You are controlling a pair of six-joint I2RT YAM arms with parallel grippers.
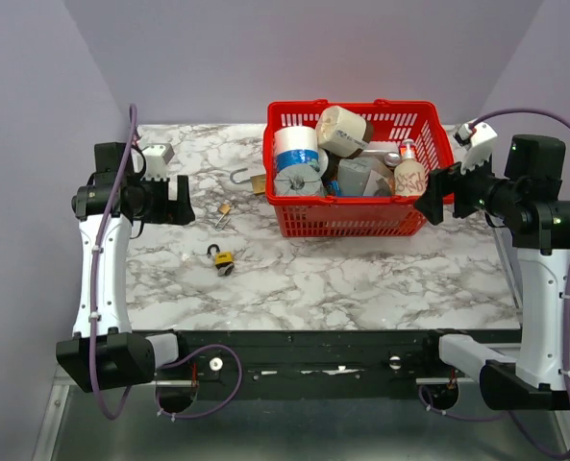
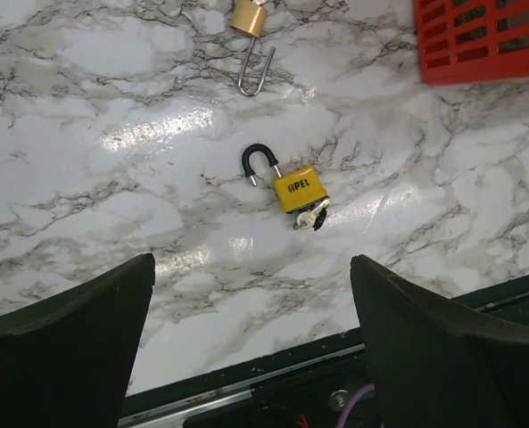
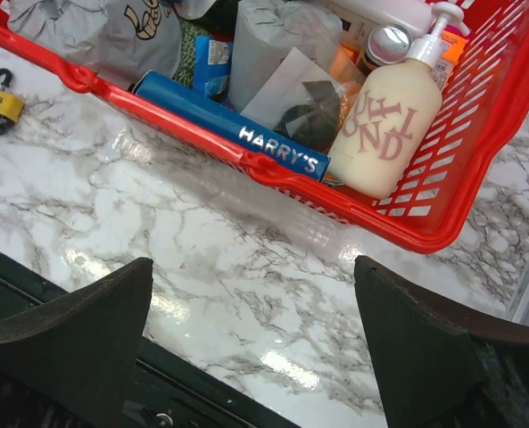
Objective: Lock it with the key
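A yellow padlock with a black shackle lies on the marble table, its shackle standing open to one side. Keys sit at its bottom end; whether one is in the keyhole is hard to make out. Farther back lies a small brass padlock with a long, open shackle. My left gripper hangs above the table, open and empty, with the yellow padlock beyond its fingertips. Open too is my right gripper, over bare table in front of the basket, nothing between its fingers.
A red basket full of household goods fills the back right of the table. Another padlock with an open shackle lies against its left side. Clear marble surrounds the yellow padlock and runs along the front.
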